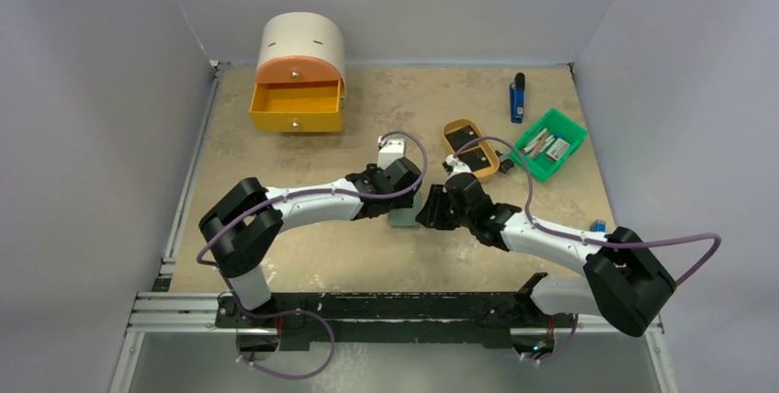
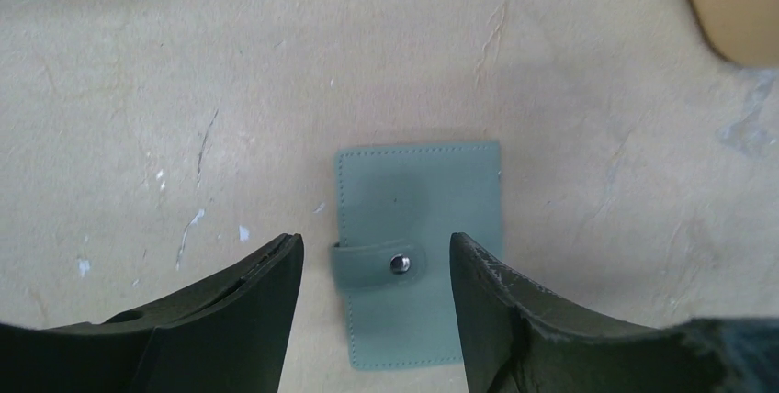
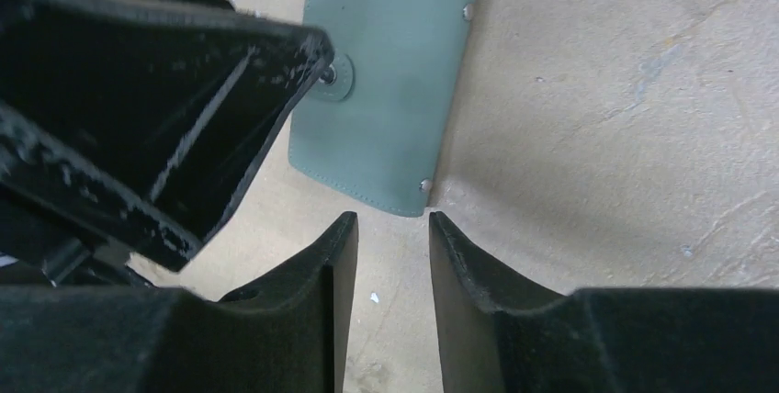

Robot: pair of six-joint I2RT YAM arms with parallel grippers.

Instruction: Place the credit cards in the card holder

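Observation:
A grey-green card holder (image 1: 404,218) lies closed on the table, with a strap and snap across it; the right wrist view shows its stitched face (image 3: 386,117). My left gripper is above it, fingers apart with nothing between them. My right gripper is beside the holder, its fingertips a short way apart at the bottom of its view; I cannot make out anything held between them. The left gripper's dark body covers part of the holder in the right wrist view. I cannot identify any credit cards for sure.
An orange tray (image 1: 491,159) with dark items sits behind the grippers. A green basket (image 1: 551,163) of small items and a blue stapler (image 1: 517,99) are at right, a drawer unit (image 1: 299,39) at back left. The front left of the table is clear.

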